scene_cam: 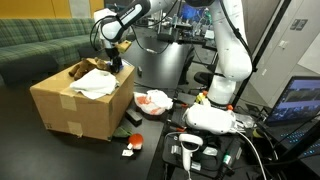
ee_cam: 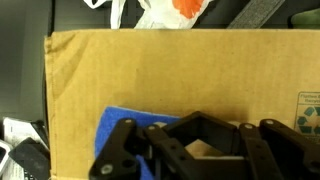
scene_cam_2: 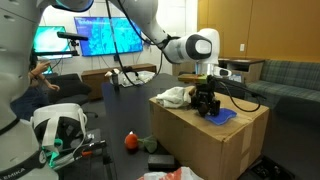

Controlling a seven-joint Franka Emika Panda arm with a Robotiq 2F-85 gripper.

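Observation:
A cardboard box (scene_cam: 78, 119) stands on the dark table under my arm. My gripper (scene_cam_2: 207, 108) is low over its top, pointing down at a blue cloth (scene_cam_2: 228, 120) lying flat there. In the wrist view the blue cloth (ee_cam: 120, 124) shows left of and partly behind my gripper, which looks shut with nothing visible between its fingers. Whether the fingertips press on the cloth or the box is hidden. Beside the gripper on the box lie a white cloth (scene_cam: 95, 82) and a brown cloth-like thing (scene_cam: 83, 68).
On the table near the box are a red round object (scene_cam_2: 131, 141), a dark block (scene_cam_2: 161, 161) and a white bag with orange-red print (scene_cam: 153, 102). My own white arm (scene_cam: 232, 75) stands to the right in exterior view 1. Bare table lies left of the box.

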